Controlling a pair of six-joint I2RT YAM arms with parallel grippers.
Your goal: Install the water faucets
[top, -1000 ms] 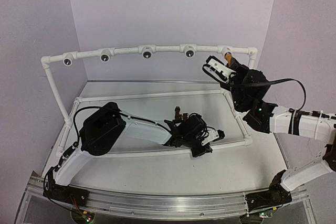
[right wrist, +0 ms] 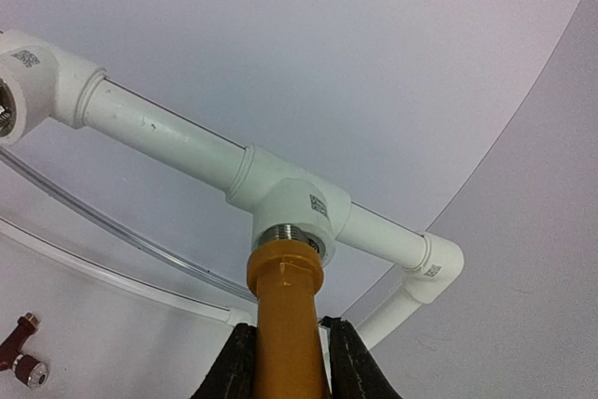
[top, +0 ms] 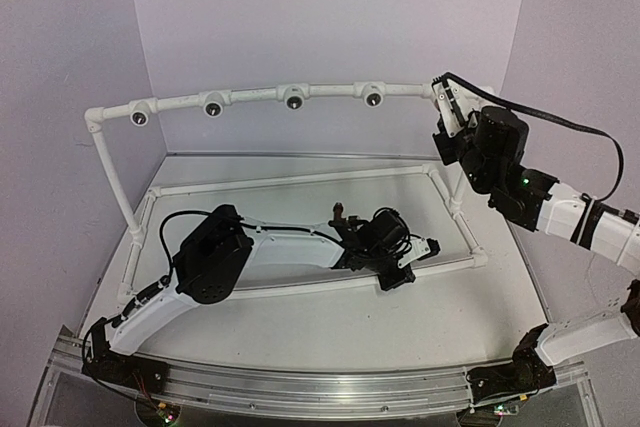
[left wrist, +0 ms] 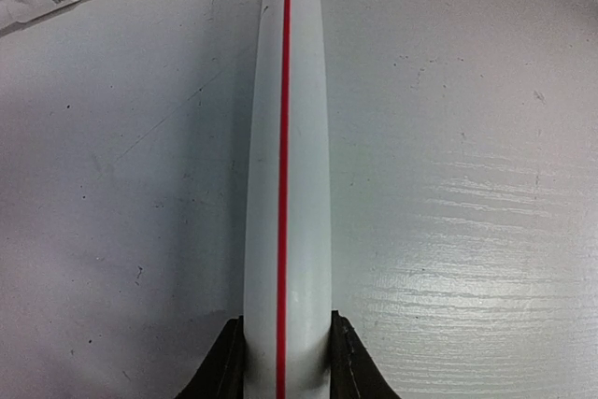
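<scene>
My right gripper is shut on an orange faucet [right wrist: 288, 310], whose collared end meets the mouth of the rightmost white tee [right wrist: 290, 195]. Metal thread shows between collar and tee; how deep the end sits I cannot tell. In the top view, the right hand [top: 452, 119] hides both this faucet and its tee. Low on the frame, my left gripper is shut around the white bottom pipe [left wrist: 304, 184] with the red stripe, one finger on each side. A dark brown faucet [top: 338, 213] lies on the table behind the left arm.
Other tees on the upper pipe [top: 255, 94] have empty, dark mouths facing forward. The frame's right corner elbow [right wrist: 439, 266] is close to the right gripper. Bare table [top: 300, 332] lies in front of the frame.
The right gripper has swung and shifted right and slightly upward, now covering the orange faucet. The whole white frame has slid a little to the right, the left gripper moving along with it.
</scene>
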